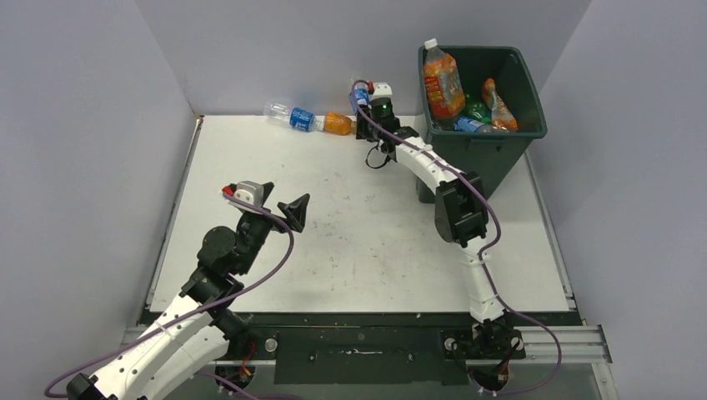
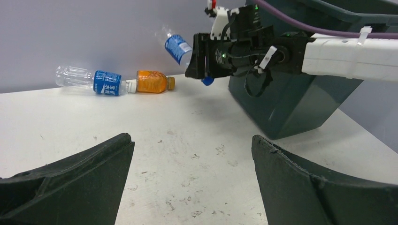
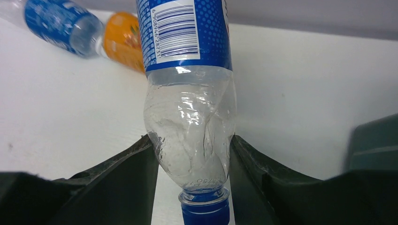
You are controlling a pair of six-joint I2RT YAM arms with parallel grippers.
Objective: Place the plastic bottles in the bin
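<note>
My right gripper is closed on a clear bottle with blue label and cap (image 3: pixel 187 37), held above the table at the back, left of the bin (image 1: pixel 500 158). A second blue-labelled bottle (image 2: pixel 105 83) and an orange bottle (image 2: pixel 151 81) lie end to end along the back edge. The bin holds several bottles, including a large orange-labelled one (image 1: pixel 443 83). My left gripper (image 1: pixel 283 200) stands open and empty over the left part of the table, its two fingers framing bare tabletop in the left wrist view.
The middle of the white table (image 1: pixel 350 250) is clear. Pale walls enclose the back and both sides. The bin takes up the back right corner.
</note>
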